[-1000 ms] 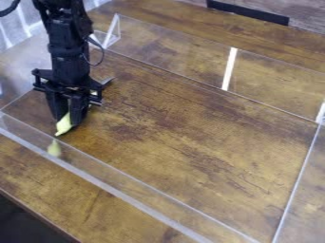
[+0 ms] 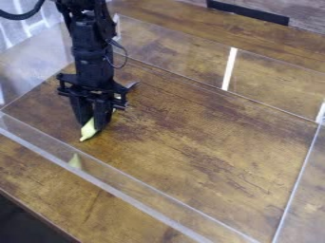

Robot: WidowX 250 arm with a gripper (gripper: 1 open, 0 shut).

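Note:
My black gripper (image 2: 94, 118) hangs from the top left and points down into the left end of a clear-walled wooden tray area. A pale yellow elongated object (image 2: 87, 130) is at its fingertips, low over or on the wooden floor (image 2: 203, 142). The fingers partly hide the object, and I cannot tell whether they are closed on it.
Transparent walls (image 2: 146, 205) surround the wooden floor, with white tape at the back edge. The middle and right of the floor are clear. A dark strip (image 2: 248, 13) lies at the far back.
My gripper and the yellow object have moved right, by a short distance, from where they were about a second ago.

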